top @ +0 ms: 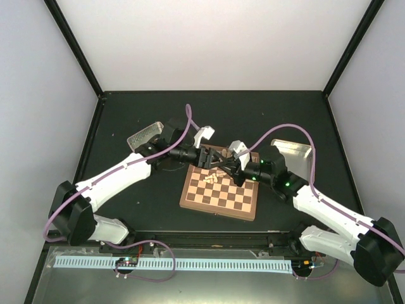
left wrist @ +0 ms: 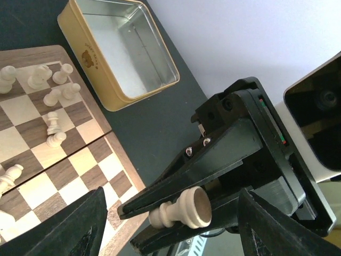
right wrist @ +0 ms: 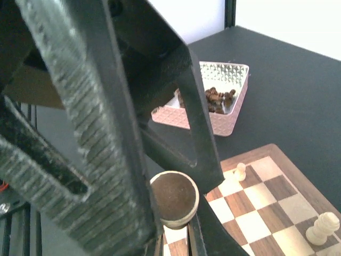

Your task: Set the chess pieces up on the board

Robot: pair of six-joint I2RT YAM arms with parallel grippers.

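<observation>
The wooden chessboard [top: 218,199] lies mid-table with cream pieces standing and lying on it, among them an upright piece [right wrist: 322,229]. My right gripper is shut on a cream piece, seen base-end on in the right wrist view [right wrist: 173,194]. My left gripper [top: 212,161] meets the right one above the board; its dark fingers [left wrist: 69,234] lie either side of that piece in the left wrist view, apart and part open.
A metal tin [left wrist: 122,58] sits right of the board. A pink-rimmed container [right wrist: 221,122] with dark pieces is at the left. The dark table is clear at the back.
</observation>
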